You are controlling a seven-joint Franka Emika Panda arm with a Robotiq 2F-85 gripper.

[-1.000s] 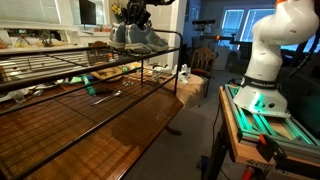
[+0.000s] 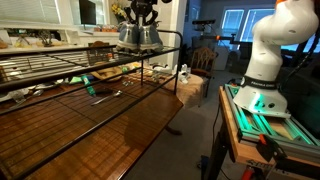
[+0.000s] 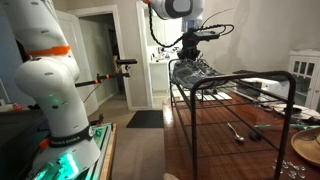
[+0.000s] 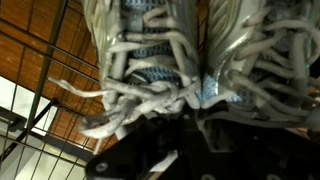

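A pair of grey sneakers [image 2: 140, 38] is at the top shelf of the dark wire rack [image 2: 75, 125], near its far end. Above them my gripper [image 2: 144, 18] points down and is shut on the shoes. From the other side, the sneakers [image 3: 194, 71] appear at the rack's end, below the gripper [image 3: 190, 52]. White laces and light blue mesh of the shoes [image 4: 150, 50] fill the wrist view, with the dark gripper at their inner edges. Whether the soles touch the wires is hidden.
Spoons and small tools [image 2: 103, 98] lie on the brown board inside the rack. A white robot base [image 2: 262, 98] stands on a bench across the aisle. Open floor [image 3: 145, 145] lies between the bench and the rack.
The shoes have turned: earlier they showed more of their sides, toes to the right, and now look narrower and more end-on. The gripper has turned with them and shifted slightly right.
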